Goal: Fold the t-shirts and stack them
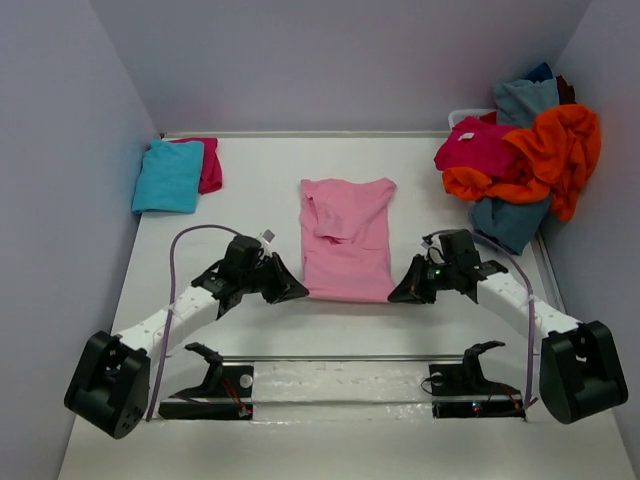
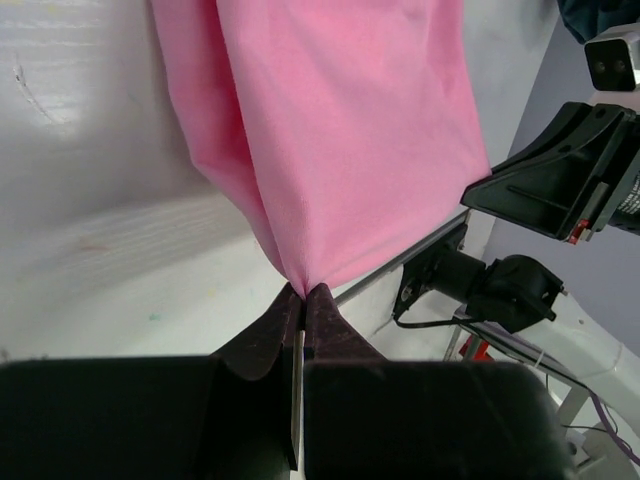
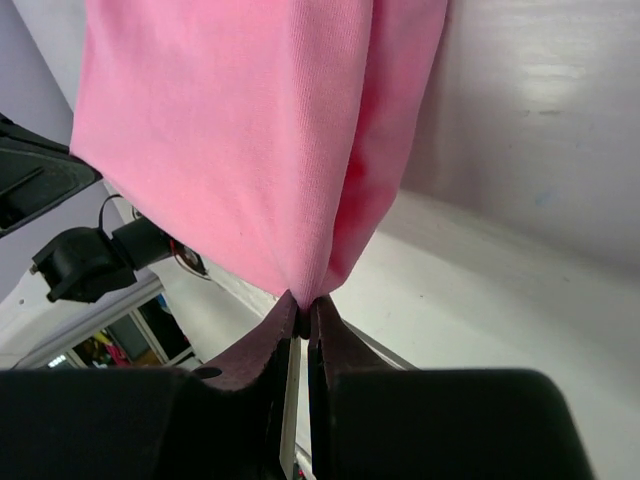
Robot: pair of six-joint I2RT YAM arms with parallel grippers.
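Note:
A pink t-shirt point(image 1: 346, 262) lies mid-table as a narrow strip, its sides folded in, with the wider end toward the back wall. My left gripper is shut on its near left corner. At the near right corner, my right gripper is shut on the same pink cloth. Between the two grippers the near edge runs fairly straight and looks lifted off the table in the wrist views. On the back left of the table rest a folded turquoise shirt point(image 1: 170, 177) and a crimson one point(image 1: 211, 166), partly overlapped.
A heap of unfolded clothes, with an orange piece point(image 1: 565, 150) and a crimson one point(image 1: 474, 146), overflows a white basket point(image 1: 470, 113) at the back right. Bare table point(image 1: 255, 180) shows on both sides of the pink shirt.

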